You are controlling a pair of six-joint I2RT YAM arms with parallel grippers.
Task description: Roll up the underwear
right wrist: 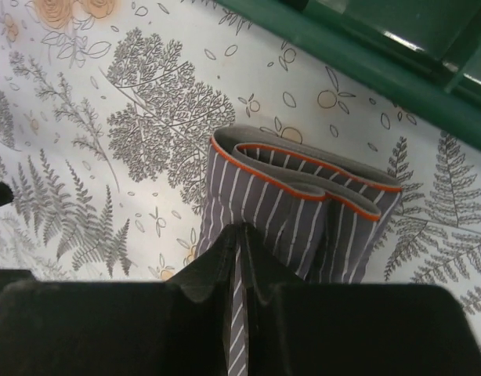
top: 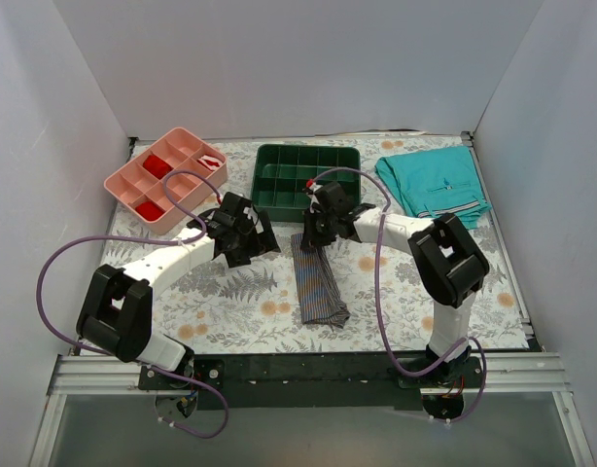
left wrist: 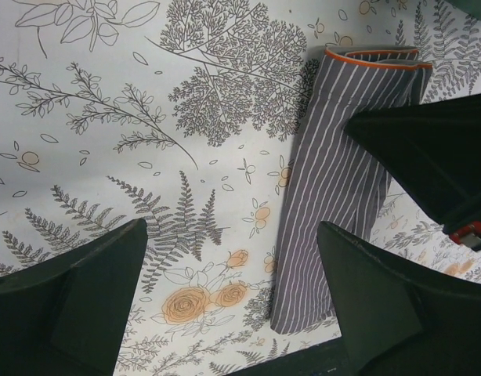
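Grey underwear with white stripes (top: pixel 318 292) lies as a long narrow folded strip in the middle of the table. Its orange-edged far end (right wrist: pixel 280 180) shows stacked layers in the right wrist view. Over that end is my right gripper, pointing down at the cloth. Its fingertips look nearly together, and whether fabric is caught between them is hidden. To the left of the strip, my left gripper stands wide open above bare tablecloth, nothing between its fingers.
Just beyond the strip's far end stands a green divided box (top: pixel 306 173). A pink divided box (top: pixel 133 185) holding red cloths is at the back left, and a folded teal garment (top: pixel 435 185) at the back right. The front left tablecloth is free.
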